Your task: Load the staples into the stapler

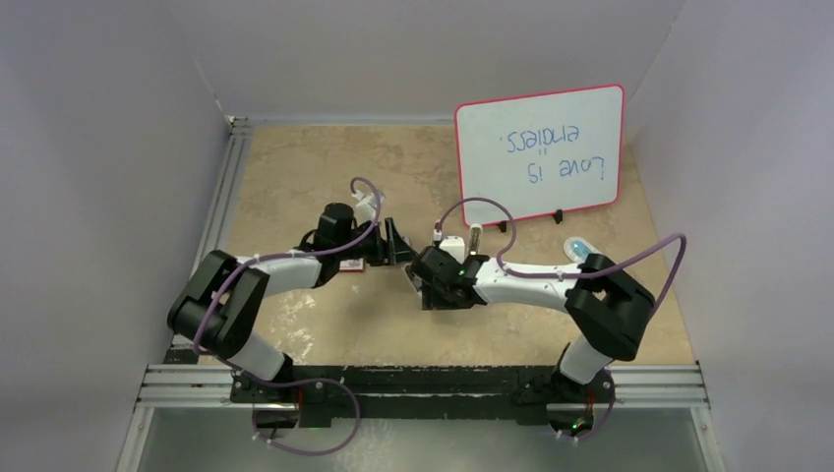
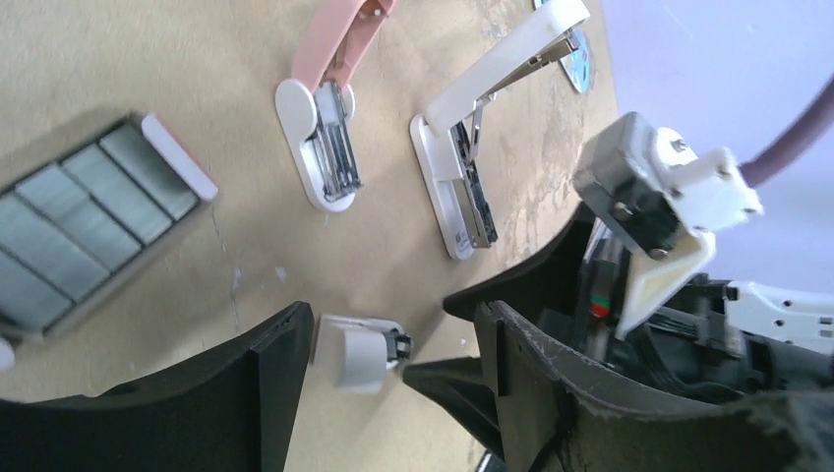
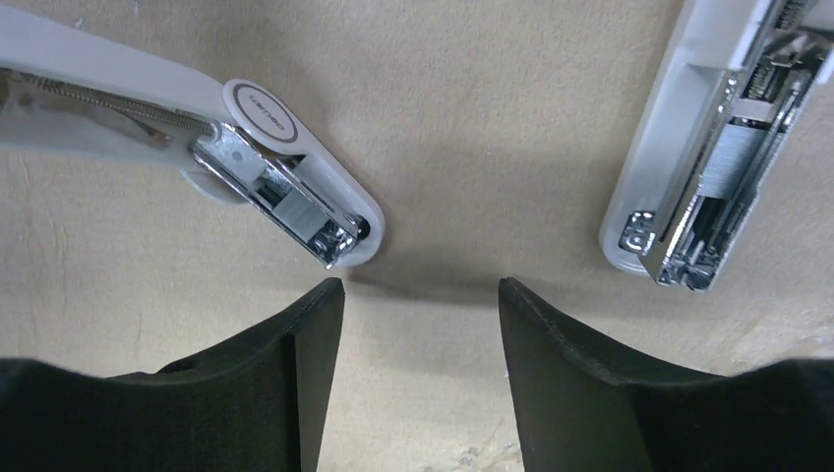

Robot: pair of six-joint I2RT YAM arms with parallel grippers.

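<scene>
In the left wrist view a grey tray (image 2: pixel 138 258) holds several silver staple strips. Beyond it stand a pink stapler (image 2: pixel 320 157) and a white stapler (image 2: pixel 443 187), both swung open. A smaller white and grey stapler (image 2: pixel 362 362) shows low between my left gripper's (image 2: pixel 395 320) parted fingers; whether it touches them is unclear. From above, that gripper covers much of the tray. My right gripper is open and empty, with one opened stapler (image 3: pixel 349 177) beyond its left finger and another stapler (image 3: pixel 679 147) at upper right. Silver pieces show in both channels.
A whiteboard (image 1: pixel 541 152) stands at the back right, and a pale blue oval item (image 1: pixel 580 249) lies near it. Both grippers are close together at mid-table. Bare tabletop (image 1: pixel 305 177) extends at the back left.
</scene>
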